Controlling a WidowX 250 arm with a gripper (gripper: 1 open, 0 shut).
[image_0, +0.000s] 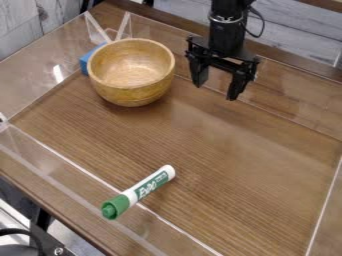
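The black gripper (222, 72) hangs at the top centre of the view, low over the back of the wooden table (227, 160); whether its fingers are open or shut is hard to tell. To its left sits a yellow bowl (131, 71). A white and green cylindrical object (139, 190) lies at the lower left.
A blue object (87, 61) is partly hidden behind the bowl's left side. The middle and right of the table are clear. A pale wall edge runs along the back right.
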